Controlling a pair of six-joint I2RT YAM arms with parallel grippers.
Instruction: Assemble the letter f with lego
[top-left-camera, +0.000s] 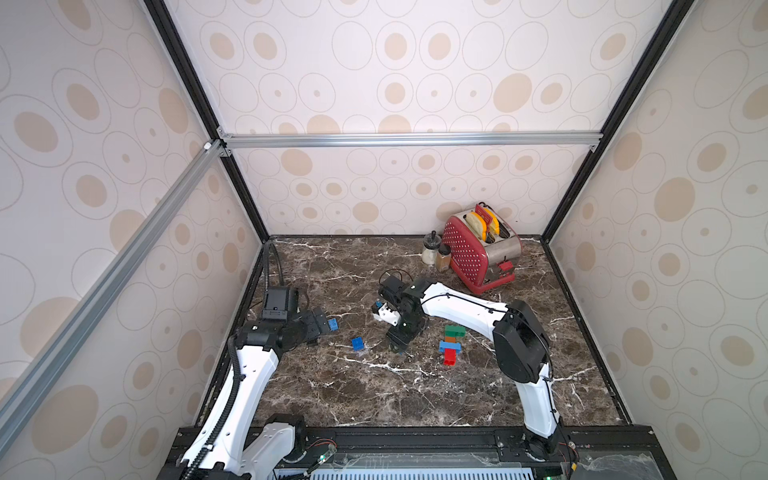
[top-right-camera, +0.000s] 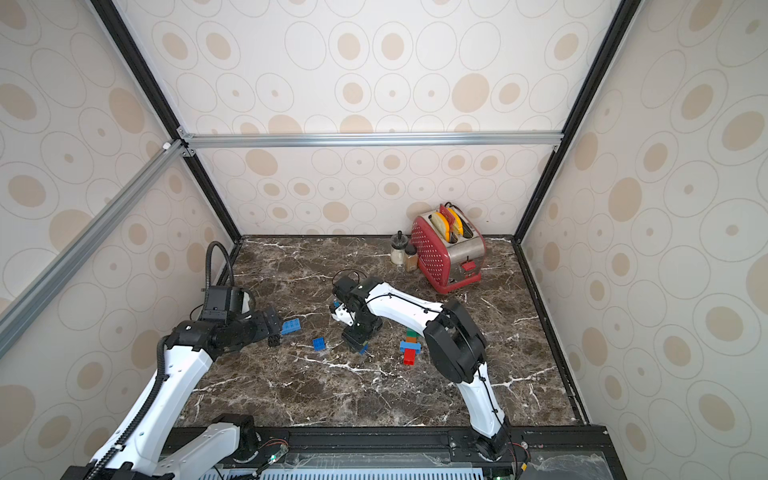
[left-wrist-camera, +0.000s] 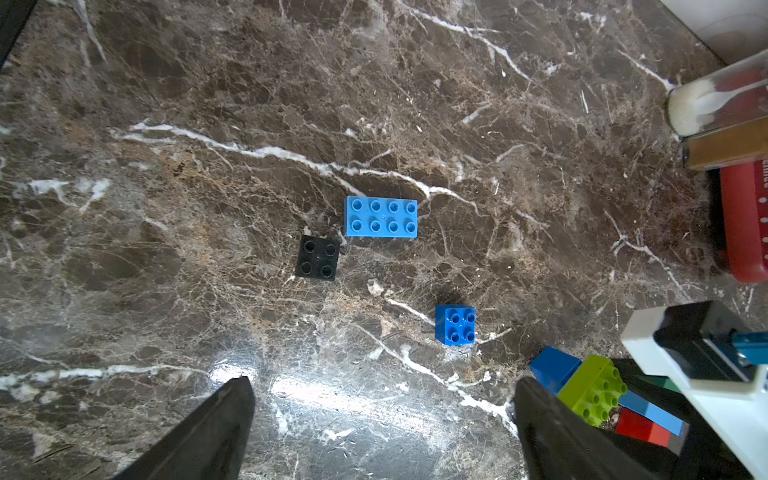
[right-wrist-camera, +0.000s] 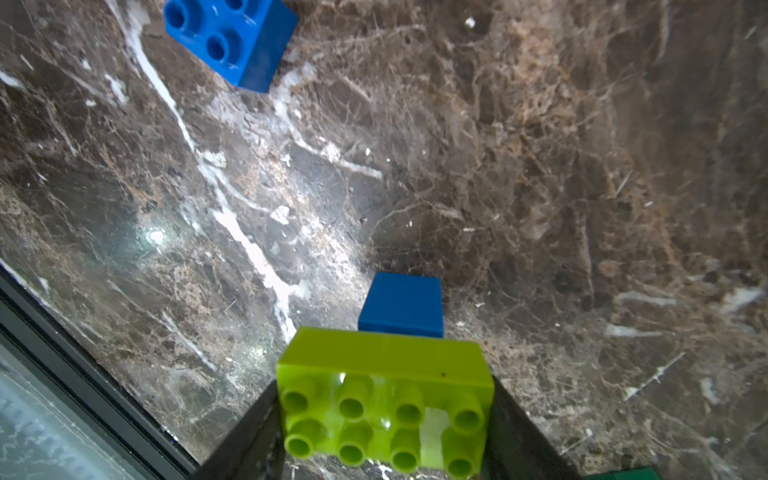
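Observation:
My right gripper is shut on a lime green brick (right-wrist-camera: 384, 356), studs facing the wrist camera. Just beyond this brick a blue brick (right-wrist-camera: 404, 304) peeks out; whether they are joined I cannot tell. Over the left part of the table, my left gripper stands open and empty. Its wrist view has a light blue long brick (left-wrist-camera: 381, 217), a small black brick (left-wrist-camera: 318, 257) and a small blue brick (left-wrist-camera: 455, 325) lying loose. Right of the right gripper lie a green brick (top-left-camera: 454, 330), a blue brick (top-left-camera: 449, 347) and a red brick (top-left-camera: 449, 357) close together, with some orange between.
A red toaster (top-left-camera: 482, 248) stands at the back right with two jars (top-left-camera: 432, 249) beside it. The right forearm (top-left-camera: 464, 304) reaches across above the table near the green brick. Front and back left of the table are clear.

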